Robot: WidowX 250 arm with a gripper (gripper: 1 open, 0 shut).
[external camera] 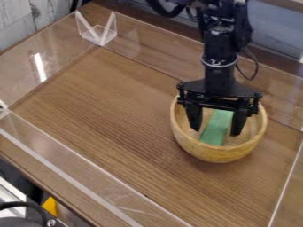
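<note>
My black gripper (217, 111) reaches down from the top over a round yellow bowl (217, 151) on the right of the wooden table. Its two fingers stand apart inside the bowl's rim, on either side of the upper part of a green oblong object (214, 132) lying in the bowl. Whether either finger touches it I cannot tell.
A clear plastic V-shaped piece (95, 29) stands at the back left of the table (95, 124). The left and front of the table are otherwise clear. A yellow item (48, 204) and dark cable show beyond the lower left edge.
</note>
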